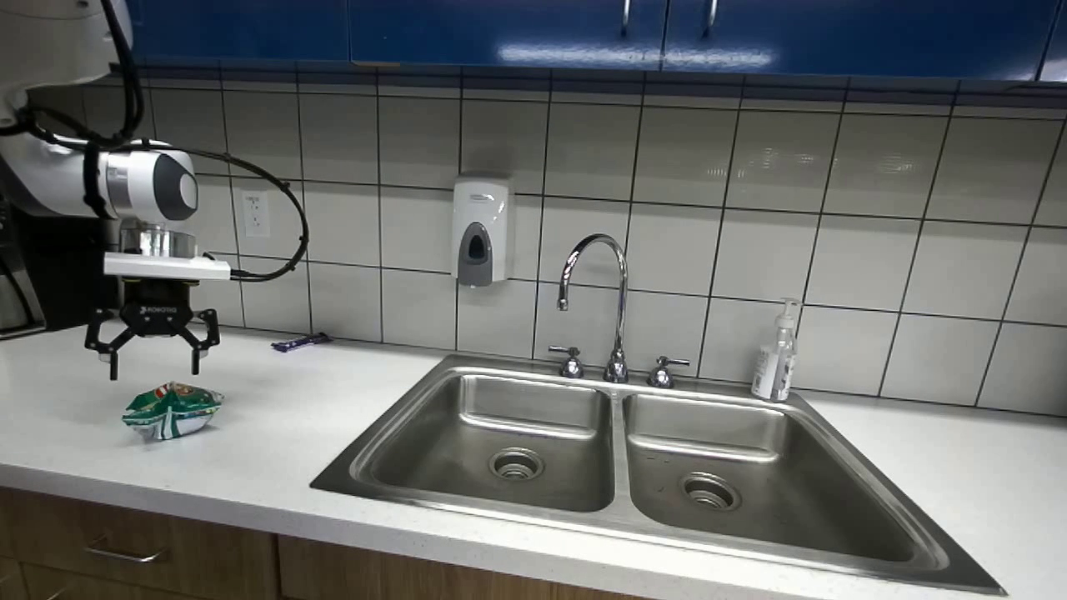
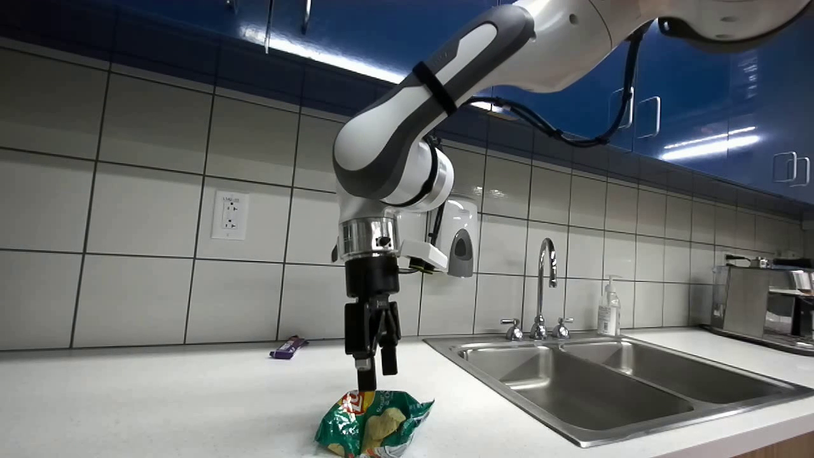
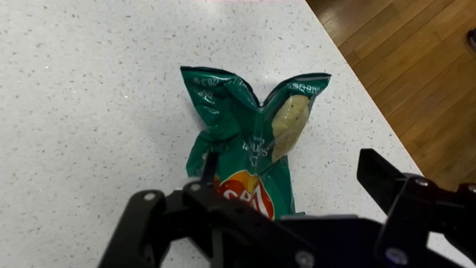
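Note:
A crumpled green chip bag [image 1: 172, 412] lies on the white counter, left of the sink. In the wrist view the bag [image 3: 250, 134] shows its red and yellow logo, partly hidden behind the gripper's dark linkage. My gripper [image 1: 155, 372] hangs just above the bag, pointing down, its fingers spread wide with nothing between them. Seen from the other side, the gripper [image 2: 378, 374] is over the bag [image 2: 374, 427], near its upper edge; whether they touch is hard to tell there.
To the right, a double steel sink [image 1: 620, 440] with a faucet [image 1: 617, 330] fills the counter. A purple wrapped bar [image 1: 301, 342] lies near the tiled wall. A soap bottle [image 1: 776, 360] stands behind the sink. In the wrist view the counter's edge runs close to the bag.

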